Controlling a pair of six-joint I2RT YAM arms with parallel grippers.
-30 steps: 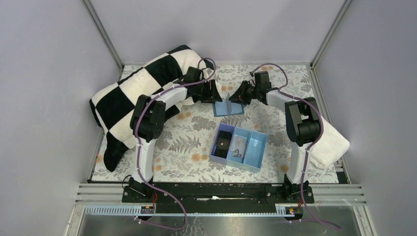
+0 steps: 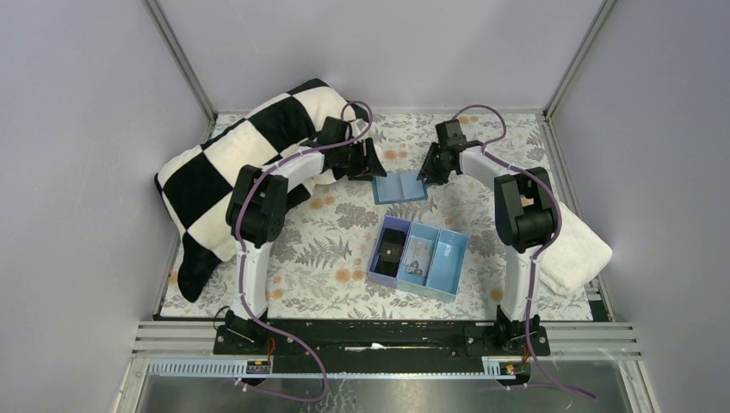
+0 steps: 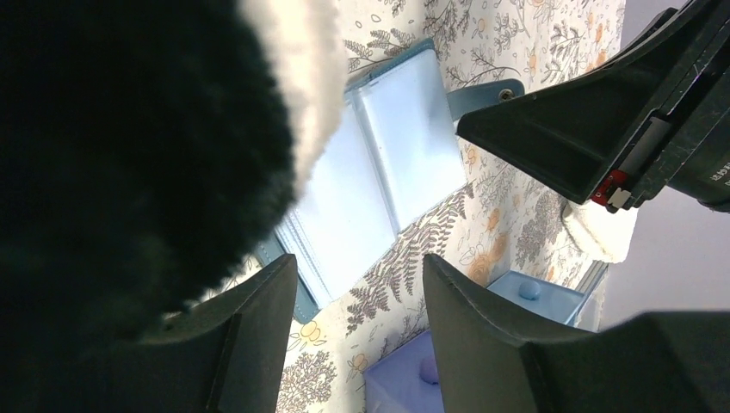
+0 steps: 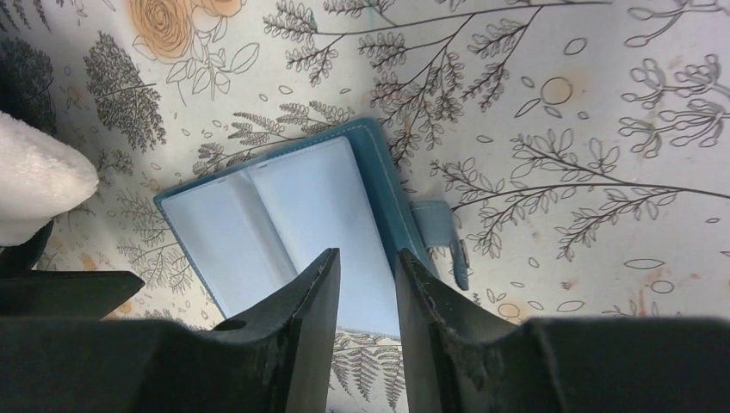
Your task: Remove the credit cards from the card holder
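The blue-edged card holder point(image 2: 401, 188) lies spread open on the patterned cloth, its pale sleeves facing up. Its snap strap point(image 3: 486, 97) sticks out at the right end. No separate card can be made out in the sleeves. At the holder's left edge my left gripper is open, with a gap between its fingers and nothing held. My right gripper is also open over the right end, its fingertips close to the right panel point(image 4: 331, 215), nothing between them. Whether either touches the holder I cannot tell.
A divided box point(image 2: 442, 294) stands in front of the holder. Dark items point(image 2: 391, 250) fill its left compartment, a card-like piece point(image 2: 417, 256) lies in the middle, and the right one looks empty. A checkered cushion point(image 2: 222, 161) crowds the left arm; a white towel point(image 2: 575, 256) lies right.
My right gripper has drawn back to the right from the holder's middle to its right end. The inner flap that stood up at the middle now lies flat. The left arm has barely moved.
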